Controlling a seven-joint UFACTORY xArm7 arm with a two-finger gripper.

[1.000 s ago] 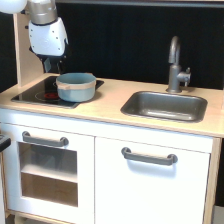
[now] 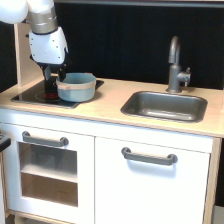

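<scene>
The white robot arm (image 2: 47,40) reaches down from the upper left to a light blue pot (image 2: 78,90) at the back left of the toy kitchen. Its dark gripper (image 2: 55,76) is at the pot's left rim; whether the fingers are open or shut on it cannot be told at this size. The pot stands on or just over the black hob (image 2: 35,94), at its right part.
To the right are a steel sink (image 2: 165,105) and a tap (image 2: 176,65). Bare wooden counter (image 2: 115,93) lies between hob and sink. Below are two white doors with grey handles; the left one has an opening showing a shelf.
The arm and gripper have moved down and slightly right to the pot's left rim. The pot looks much the same, perhaps shifted very slightly.
</scene>
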